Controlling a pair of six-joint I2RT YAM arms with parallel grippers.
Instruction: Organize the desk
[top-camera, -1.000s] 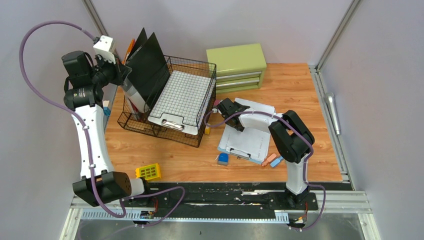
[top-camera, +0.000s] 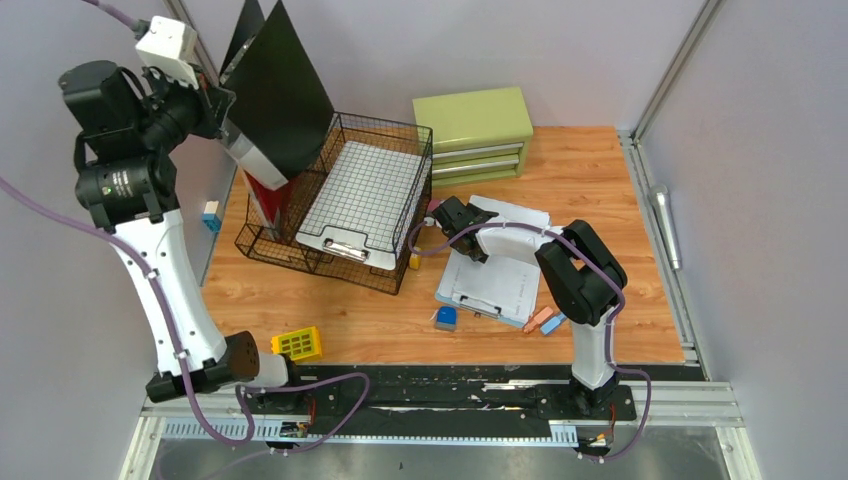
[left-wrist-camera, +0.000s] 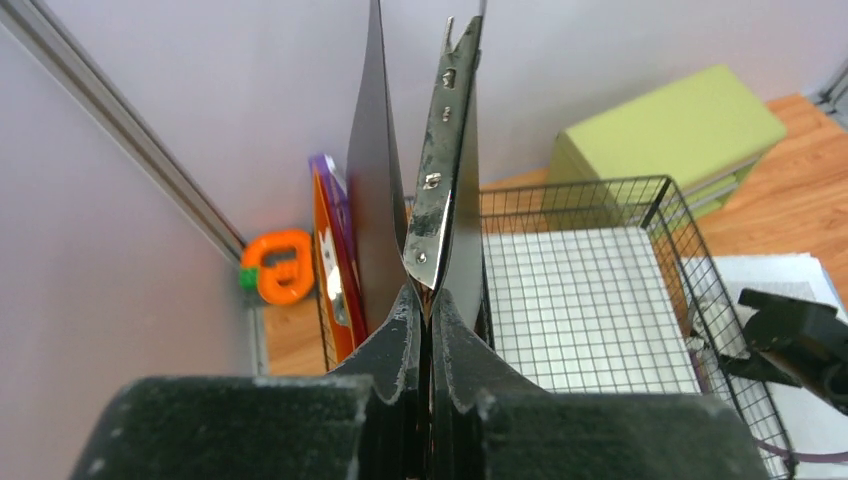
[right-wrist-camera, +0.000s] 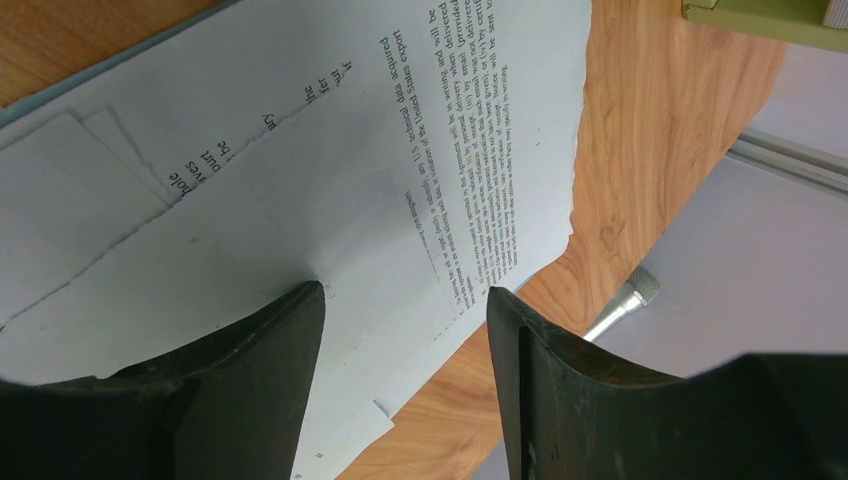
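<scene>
My left gripper is shut on a black binder with a metal strip inside, raised at the back left of the wire basket, beside an orange folder. A white clipboard lies flat in the basket. My right gripper is part open, low over a paper-covered clipboard on the desk, with nothing clearly held.
A green drawer box stands at the back. A yellow grid block, a blue block and small orange and blue items lie along the front.
My left arm has moved up and toward the back left, lifting the black binder higher; a red folder now shows in the basket. The right arm is almost unmoved.
</scene>
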